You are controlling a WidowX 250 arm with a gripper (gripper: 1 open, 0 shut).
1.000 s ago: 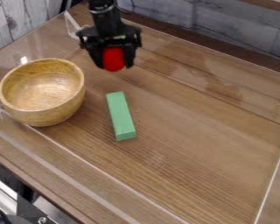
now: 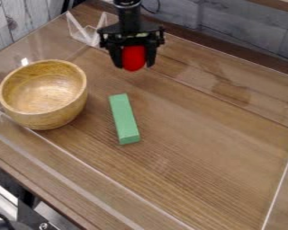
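Note:
My gripper (image 2: 132, 43), black, is near the top centre of the view, with a red object (image 2: 133, 56) at its fingers, partly behind them; whether it grips it I cannot tell. A wooden bowl (image 2: 42, 97) sits at the left. A green block (image 2: 123, 119) lies on the table, right of the bowl and below the red object.
The wooden table (image 2: 212, 153) is clear across its right and lower parts. A clear, indistinct item (image 2: 86, 29) stands at the upper left beside the gripper. A wall runs along the back left edge.
The gripper and the red object have moved right in the view, along the back of the table. The bowl and green block have not moved.

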